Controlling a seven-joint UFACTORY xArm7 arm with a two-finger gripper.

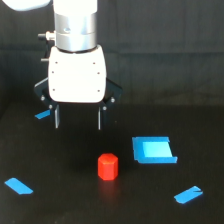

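A red object with a roughly hexagonal outline (108, 167) rests on the dark table, near the middle and toward the front. Behind it and to the left, my gripper (78, 126) hangs from the white arm, its two thin fingers wide apart. Nothing shows between them. To the right of the red object, a light-blue square patch (156, 150) edged with blue tape lies on the table. How high the fingertips are above the table is hard to judge.
Separate strips of blue tape lie at the front left (18, 186), front right (188, 195) and back left (42, 115). Bare dark table surrounds the red object. A dark curtain or wall stands at the back.
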